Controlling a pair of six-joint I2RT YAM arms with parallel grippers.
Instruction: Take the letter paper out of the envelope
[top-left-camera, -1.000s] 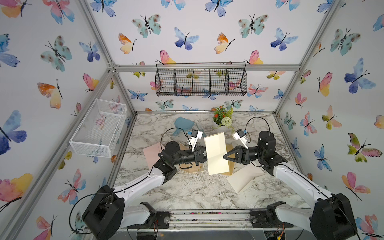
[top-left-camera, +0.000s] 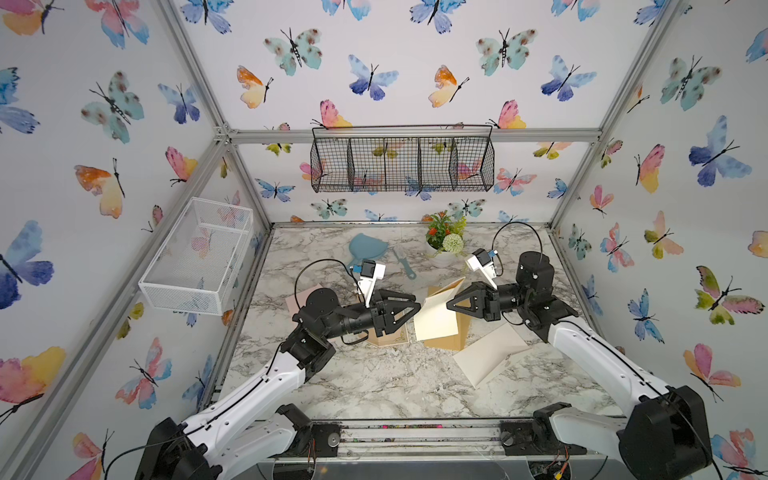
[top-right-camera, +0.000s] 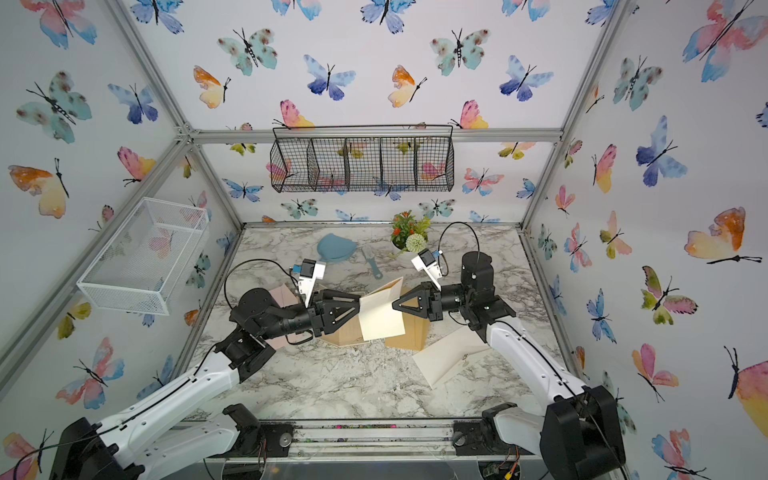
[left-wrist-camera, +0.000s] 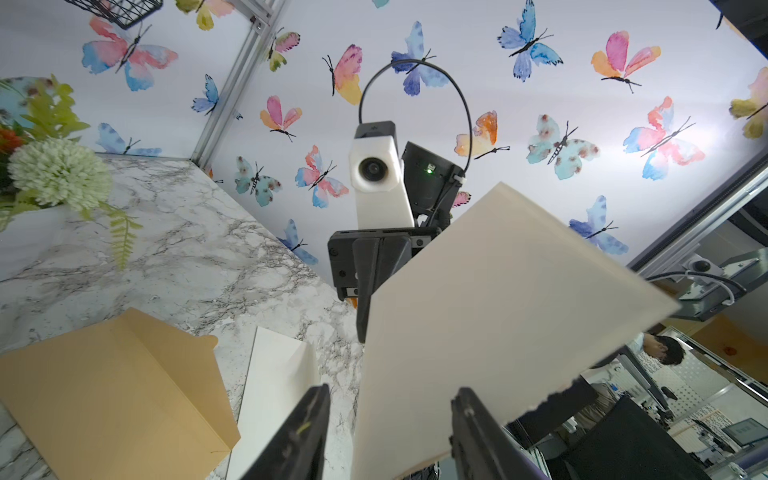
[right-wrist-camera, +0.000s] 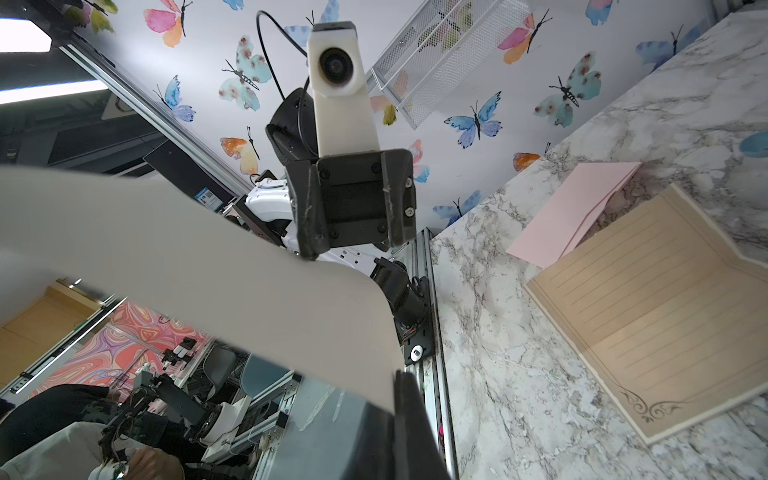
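Observation:
A cream sheet of letter paper (top-left-camera: 436, 320) with a fold hangs in the air between my two grippers. My right gripper is shut on its edge; in the right wrist view the sheet (right-wrist-camera: 240, 272) curves away to the left from the fingertips. To the left of the paper, my left gripper (top-left-camera: 417, 305) stands open. The left wrist view has the sheet (left-wrist-camera: 496, 336) beyond and partly between the spread fingers, not gripped by them. Beneath the paper, a brown envelope (left-wrist-camera: 120, 392) lies on the table with its flap raised.
A white envelope (top-left-camera: 489, 356) lies at the right front. Leftward are a lined tan sheet (right-wrist-camera: 672, 320) and a pink envelope (right-wrist-camera: 572, 212). A flower pot (top-left-camera: 442, 236), a blue mat (top-left-camera: 366, 246) and a blue tool (top-left-camera: 404, 264) are at the back. The table's front middle is clear.
My left gripper has drawn back to the left, away from the paper, and is open. The sheet has tilted and its top has folded over to the right; the right gripper has barely moved.

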